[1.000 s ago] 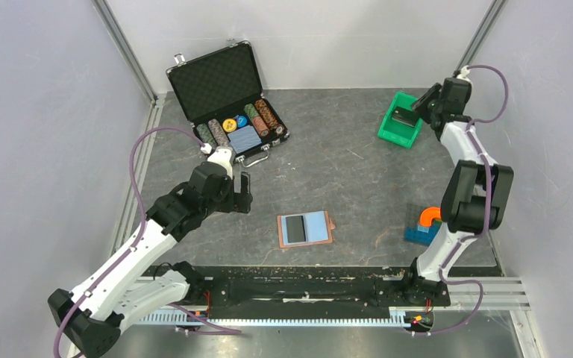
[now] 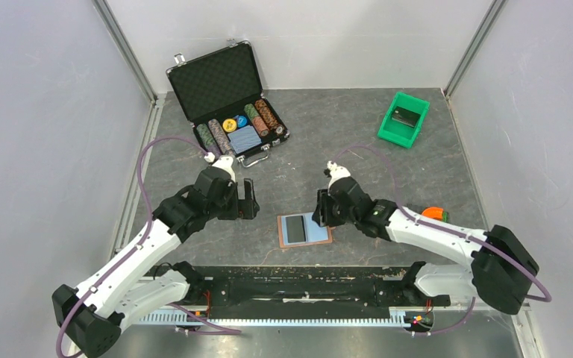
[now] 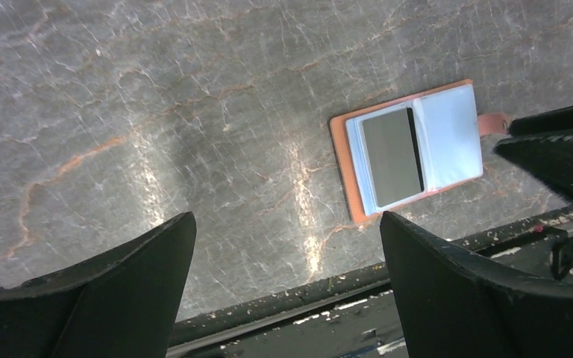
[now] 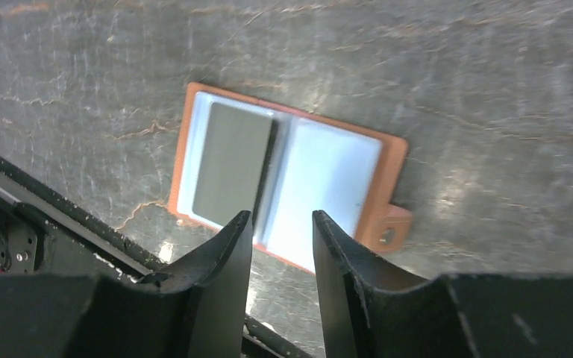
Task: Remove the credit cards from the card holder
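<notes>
The card holder (image 2: pixel 282 237) lies spread open on the grey table, with an orange-brown edge and a small tab (image 4: pixel 392 228) on one side. On its left half sits a dark grey card (image 4: pixel 231 162); the right half (image 4: pixel 324 179) is plain pale blue. Above its right part hangs my right gripper, fingers parted and nothing between them. Over the table to the holder's left, my left gripper stands wide open and empty. The holder shows right of its fingers in the left wrist view.
An open case (image 2: pixel 233 162) of poker chips stands at the back left. A green tray (image 2: pixel 393 134) with a dark item (image 2: pixel 405 115) in it lies at the back right. The right arm partly covers an orange object (image 2: pixel 433 213). The middle of the table is free.
My right arm has swung from the green tray at the back right to the card holder's right side. The left gripper has shifted slightly right. The holder has stayed in place.
</notes>
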